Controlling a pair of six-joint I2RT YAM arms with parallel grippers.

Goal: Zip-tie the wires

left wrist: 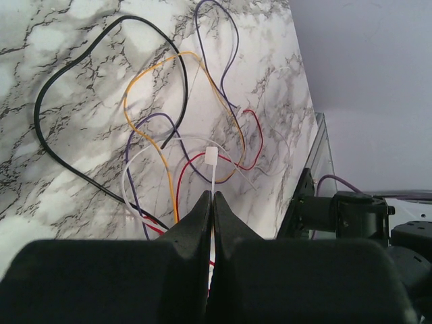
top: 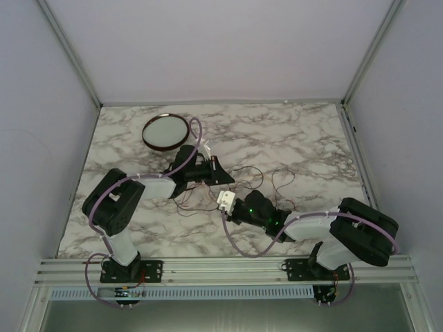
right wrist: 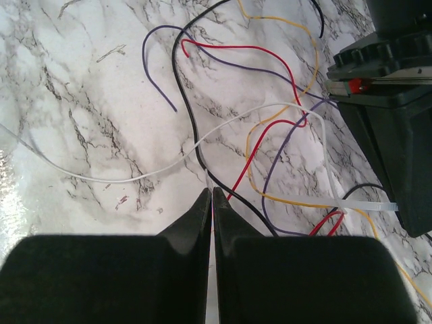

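Black [right wrist: 181, 88], red [right wrist: 253, 46], purple [right wrist: 154, 81] and yellow [right wrist: 314, 61] wires lie loosely crossed on the marble table. A white zip tie [right wrist: 256, 109] curves across them in the right wrist view, its long end running off to the left. My left gripper is shut on a thin part of this tie, just short of the white head [left wrist: 211, 156]. Over the wires' near side, my right gripper is shut, with nothing clear between its fingers. Whether the tie encircles the wires I cannot tell.
A round dark-rimmed disc [top: 166, 132] lies at the back left. The left gripper's body [right wrist: 391, 121] stands close on the right in the right wrist view. Bare table is free at the back right.
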